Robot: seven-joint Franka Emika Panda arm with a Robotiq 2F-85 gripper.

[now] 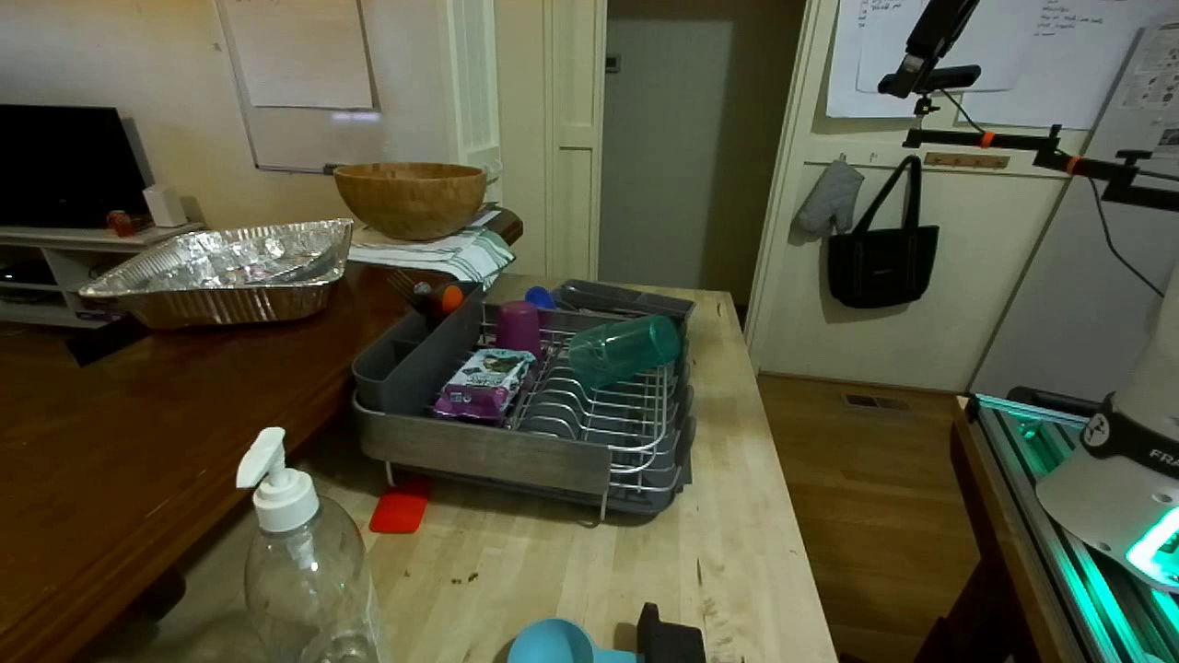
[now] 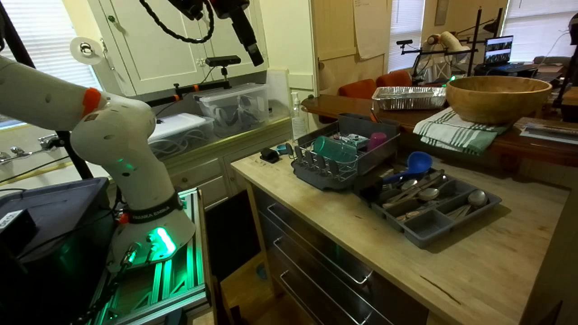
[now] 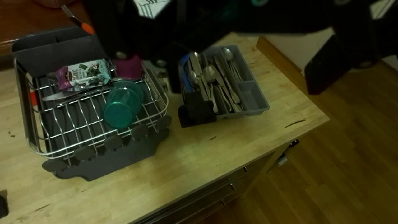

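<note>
My gripper hangs high over the counter, its dark fingers (image 3: 317, 76) spread wide with nothing between them. In the second exterior view, the gripper's dark end shows near the top, well above the worktop. A dish rack (image 2: 374, 154) holds a green translucent cup (image 3: 121, 106) on its side, a purple cup (image 3: 128, 67) and a purple-and-white snack packet (image 3: 87, 74). Beside the rack is a grey cutlery tray (image 2: 428, 234) with several spoons and other utensils. A blue ladle (image 2: 418, 162) lies at the tray's rack side.
A black block-like item (image 3: 196, 110) sits by the tray's near end. On the brown table are a wooden bowl (image 2: 496, 97), a striped towel (image 2: 455, 130) and a foil pan (image 1: 238, 304). A pump bottle (image 1: 304, 564) stands nearby. Bare counter (image 2: 498, 249) lies beyond the tray.
</note>
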